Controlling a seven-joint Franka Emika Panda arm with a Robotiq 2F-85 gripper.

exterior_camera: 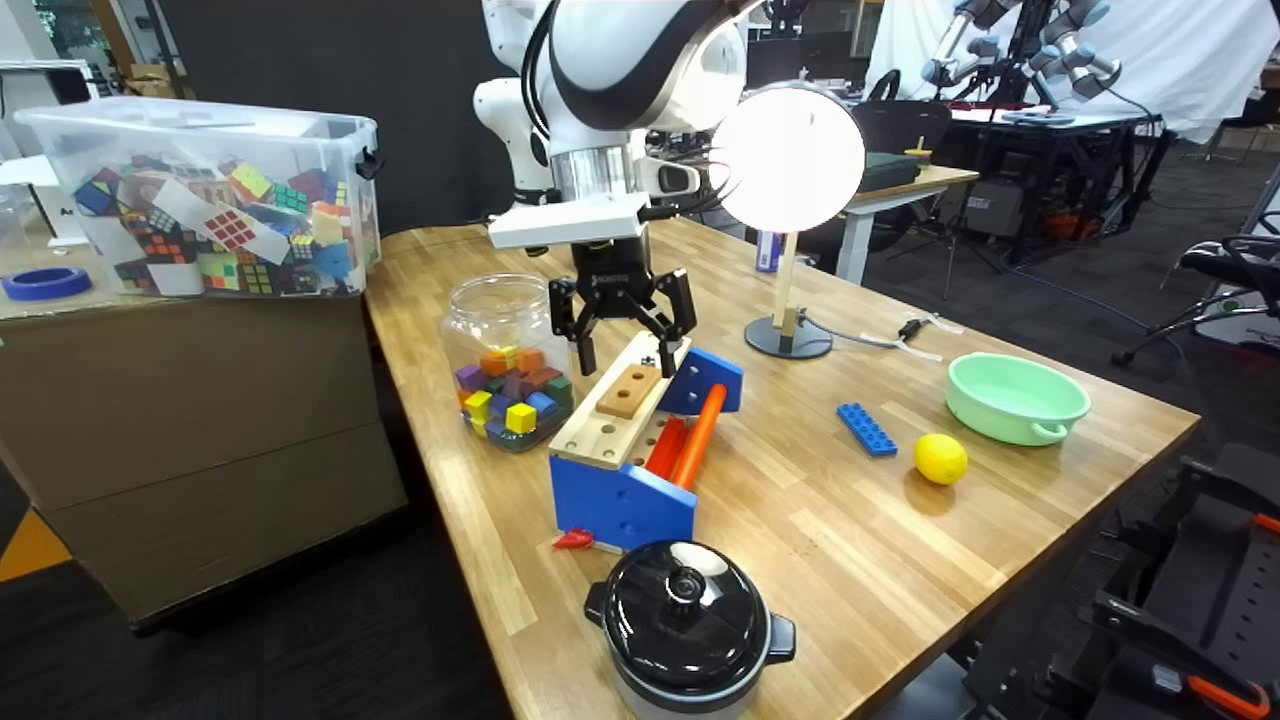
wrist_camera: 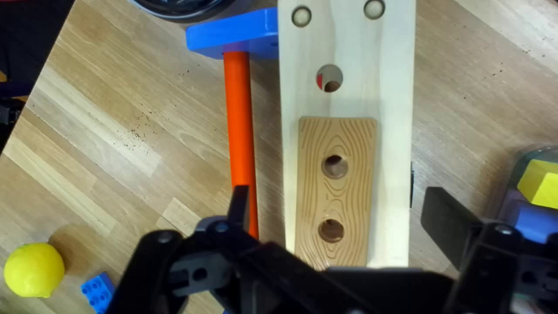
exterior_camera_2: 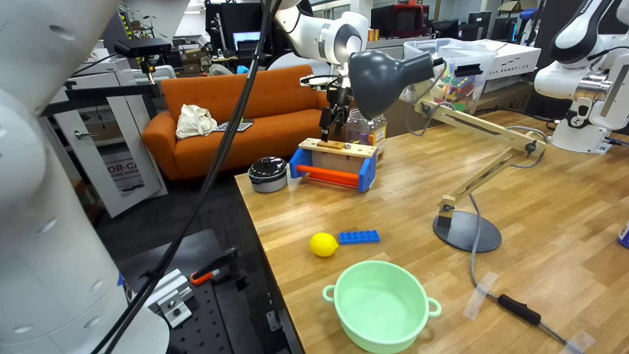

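On top of a wooden toolbox (exterior_camera: 596,437) with blue ends lies a light-brown wooden piece with two holes (exterior_camera: 629,391). My gripper (exterior_camera: 626,364) hangs over the toolbox's far half, fingers spread wide and empty. In the wrist view the brown piece (wrist_camera: 335,201) and the pale board (wrist_camera: 395,157) run lengthwise between the fingers, one finger (wrist_camera: 239,206) over the orange rod (wrist_camera: 240,136) side and the other (wrist_camera: 450,222) past the board's opposite edge. The gripper hides the near end of the brown piece there.
Close beside the toolbox stand a clear jar of coloured blocks (exterior_camera: 505,360) and a black-lidded pot (exterior_camera: 684,624). A lamp (exterior_camera: 786,336) rises behind. The lemon (exterior_camera: 941,458), blue brick (exterior_camera: 866,428) and green bowl (exterior_camera: 1017,398) lie to the right, with bare tabletop between.
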